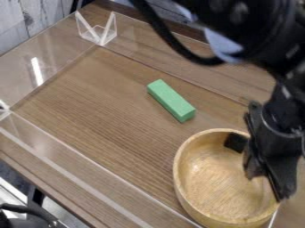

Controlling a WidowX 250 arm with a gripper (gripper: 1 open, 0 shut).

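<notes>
My gripper [256,151] is at the right, blurred, its fingertips reaching down over the back right rim of a round yellowish bowl [209,196]. Its fingers look shut; whether anything thin is between them is too blurred to tell. A green block [170,100] lies on the wooden table behind the bowl, apart from it.
A clear plastic holder [98,27] stands at the back left corner. The left of the table [84,116] is mostly bare. Clear edging runs along the table's left side.
</notes>
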